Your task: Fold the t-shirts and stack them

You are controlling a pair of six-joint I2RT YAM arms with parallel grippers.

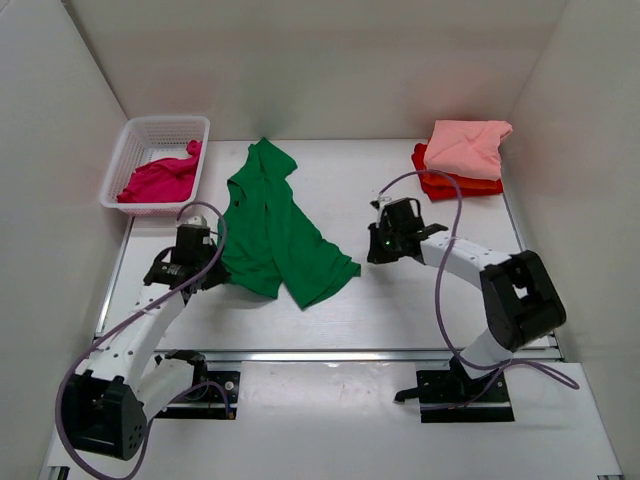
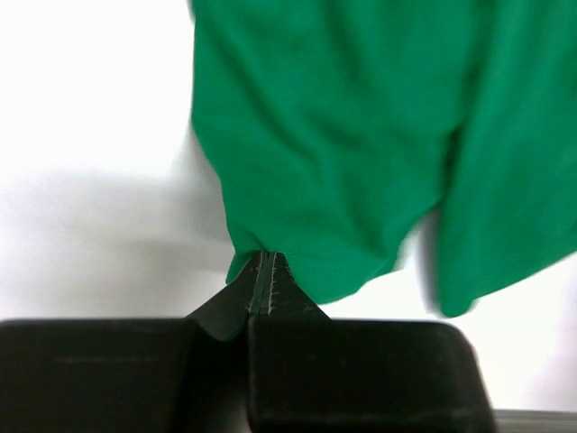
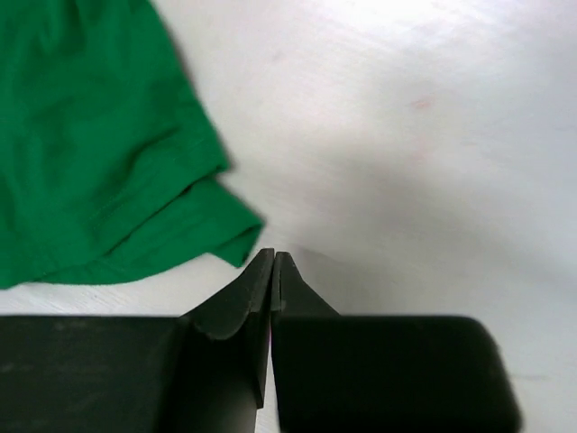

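Observation:
A green t-shirt (image 1: 266, 222) lies spread and rumpled at the centre-left of the table, its lower edge split into two flaps. In the left wrist view, my left gripper is shut on the corner of the left flap (image 2: 302, 198). My right gripper is shut with nothing between its fingertips. Just beyond those tips, in the right wrist view, lies the folded corner of the shirt's right flap (image 3: 236, 225), flat on the table and apart from them.
A white basket (image 1: 112, 178) at the back left holds a crumpled magenta cloth (image 1: 163, 182). At the back right a folded pink shirt (image 1: 467, 149) rests on folded red cloth (image 1: 485, 187). Bare table (image 1: 345, 175) lies between the green shirt and that stack.

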